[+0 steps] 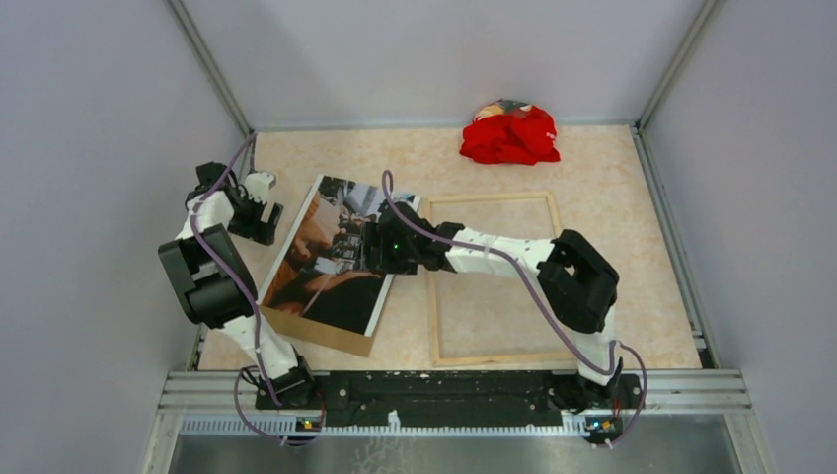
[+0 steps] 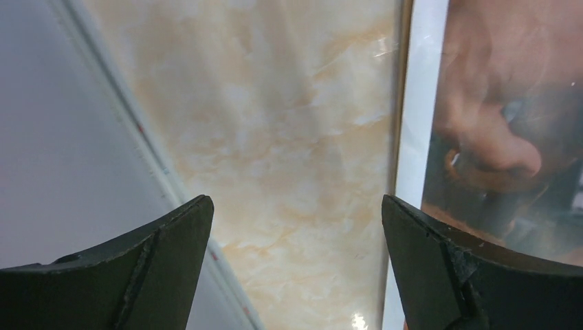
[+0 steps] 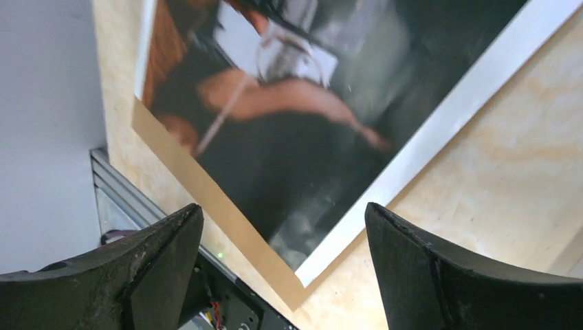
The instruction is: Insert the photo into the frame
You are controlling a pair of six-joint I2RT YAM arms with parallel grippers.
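The photo (image 1: pixel 331 262), glossy and dark with white borders, lies tilted on a brown backing board (image 1: pixel 321 333) on the table's left side. On the right rests the pale wooden frame (image 1: pixel 434 316), its inside showing bare tabletop. My left gripper (image 1: pixel 266 226) stands open beside the photo's left edge; only tabletop lies between its fingers in the left wrist view. Over the photo's right part hangs my right gripper (image 1: pixel 379 259); its fingers (image 3: pixel 405 254) are apart with nothing held. In the right wrist view the photo's white border (image 3: pixel 440 130) and lower corner show beyond them.
A crumpled red cloth (image 1: pixel 510 136) sits at the back of the table. The right arm (image 1: pixel 513 251) reaches across the wooden frame. A wall (image 1: pixel 109 197) stands close beside the left arm. Bare tabletop lies between photo and frame.
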